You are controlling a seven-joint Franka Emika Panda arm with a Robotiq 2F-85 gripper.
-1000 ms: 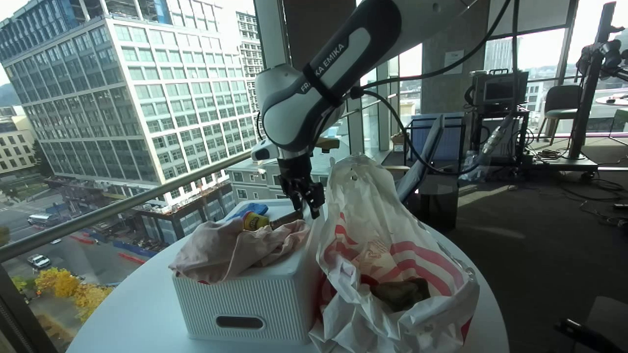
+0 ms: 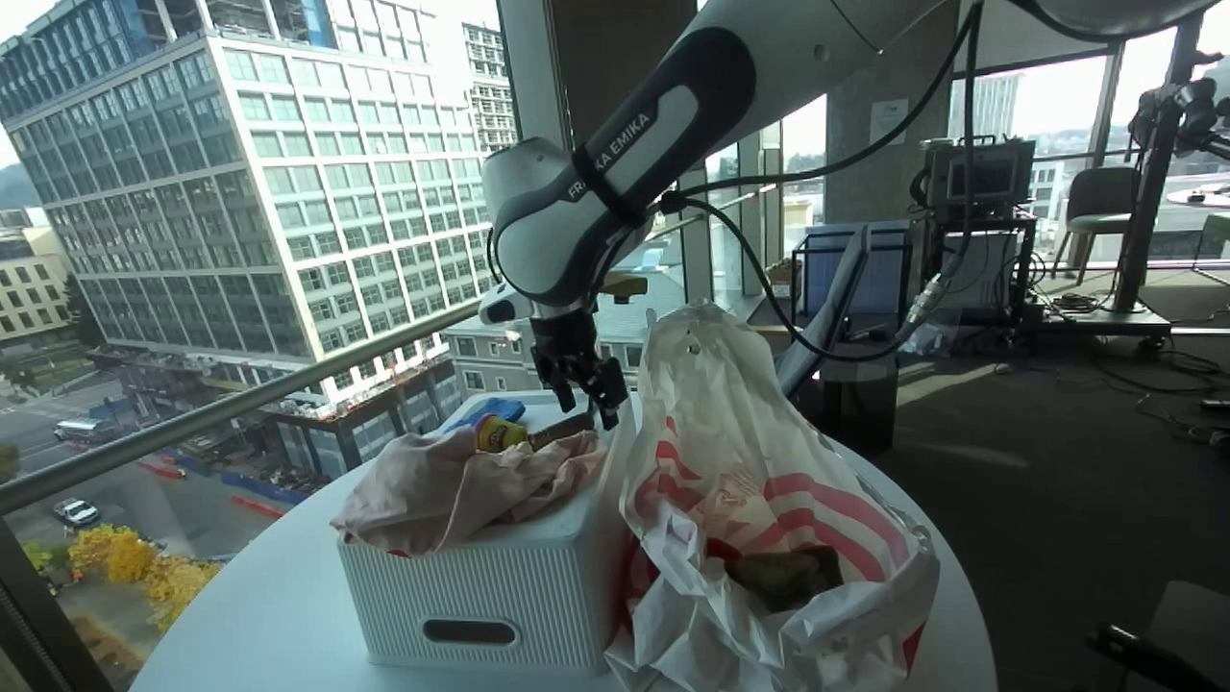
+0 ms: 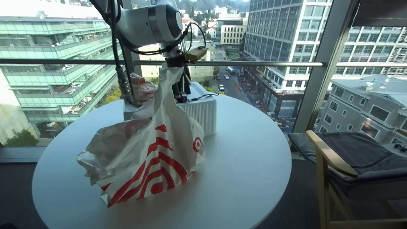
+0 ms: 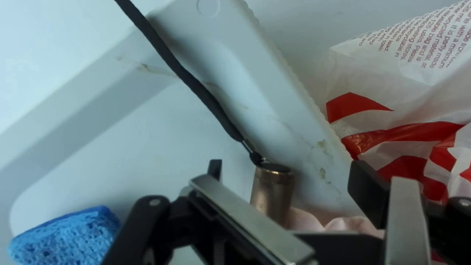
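My gripper [image 2: 589, 406] hangs over the right side of the upturned white box [image 2: 484, 594], its fingers apart. In the wrist view a bronze-coloured metal cylinder [image 4: 272, 190] with a black strap [image 4: 190, 79] shows between and beyond the fingers; the left finger hides part of it. I cannot tell whether either finger touches it. A pink cloth [image 2: 461, 490] is bunched at the front of the box top. Beside the cylinder lies a small yellow item [image 2: 499, 433], with a blue sponge [image 4: 66, 238] behind.
A white plastic bag with red stripes [image 3: 160, 164] stands close against the box, rising near the gripper. Inside its opening shows a dark green item [image 2: 784, 577]. The round white table [image 3: 244, 164] is clear on the right in exterior view 2.
My arm and gripper have shifted a little to the left in exterior view 1, and the fingers look slightly farther apart. The box, cloth and bag look unmoved.
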